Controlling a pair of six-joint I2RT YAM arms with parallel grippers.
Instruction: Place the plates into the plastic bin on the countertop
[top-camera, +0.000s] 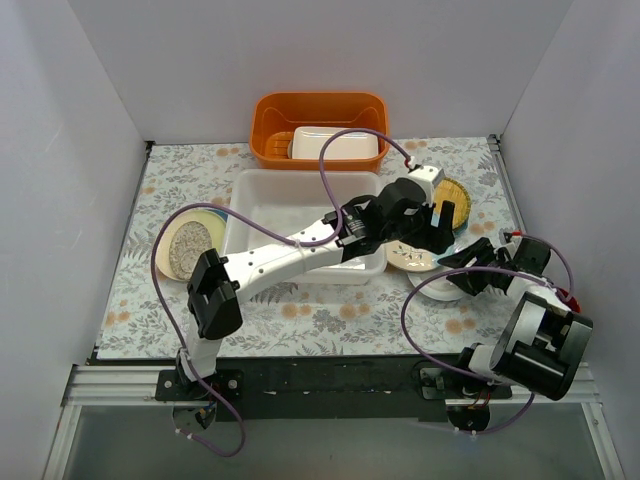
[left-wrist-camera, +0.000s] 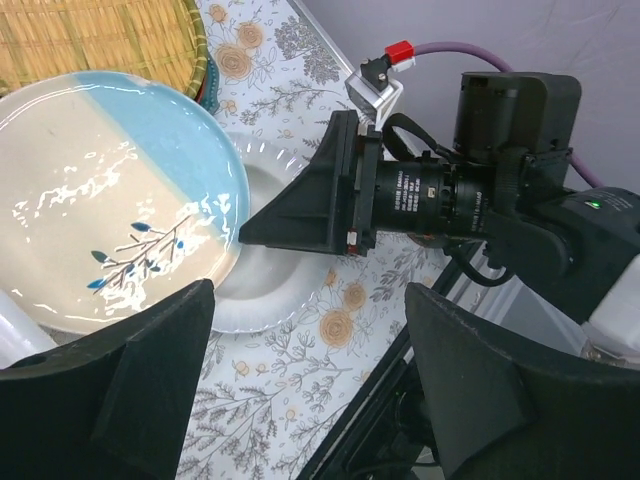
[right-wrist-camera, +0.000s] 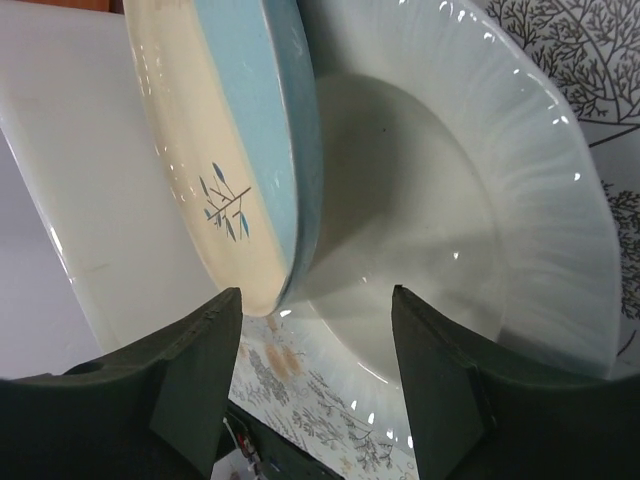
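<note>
A cream plate with a blue edge (top-camera: 406, 259) rests partly over a white plate (top-camera: 440, 291), just right of the white plastic bin (top-camera: 238, 205). My left gripper (top-camera: 440, 228) hangs above these plates; in the left wrist view its fingers (left-wrist-camera: 150, 375) stand apart with nothing between them. Low over the white plate (right-wrist-camera: 420, 200) is my right gripper, open and empty. The cream plate (right-wrist-camera: 190, 130) slants up to the left in the right wrist view. My left forearm hides part of the bin.
An orange bin (top-camera: 265, 130) holding a white container (top-camera: 335, 143) stands at the back. Stacked plates (top-camera: 190, 250) lie left of the white bin. A woven round item (top-camera: 457, 198) sits behind the cream plate. Bare tablecloth (top-camera: 320, 325) runs along the front.
</note>
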